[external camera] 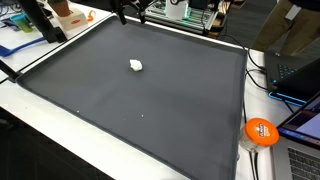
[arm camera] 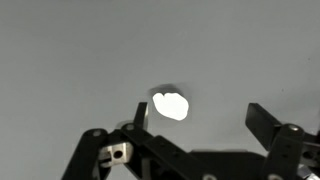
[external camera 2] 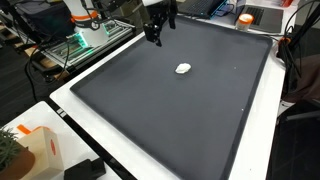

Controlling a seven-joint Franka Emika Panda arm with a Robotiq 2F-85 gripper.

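A small white object (external camera: 135, 65), crumpled or rounded in outline, lies on the dark grey mat (external camera: 130, 105); I cannot tell what it is made of. In the wrist view the same white object (arm camera: 171, 105) shows near the middle, between and beyond the fingers. My gripper is open, its black fingers wide apart with nothing held. In the second exterior view the gripper (external camera 2: 163, 30) hangs over the mat's far side, behind and left of the white object (external camera 2: 183, 69) and apart from it.
An orange-lidded tub (external camera: 261, 132) stands on the white table edge beside the mat, near laptops. Assorted items, including a terracotta pot (external camera: 68, 20), crowd the far left corner. The mat around the white object is bare.
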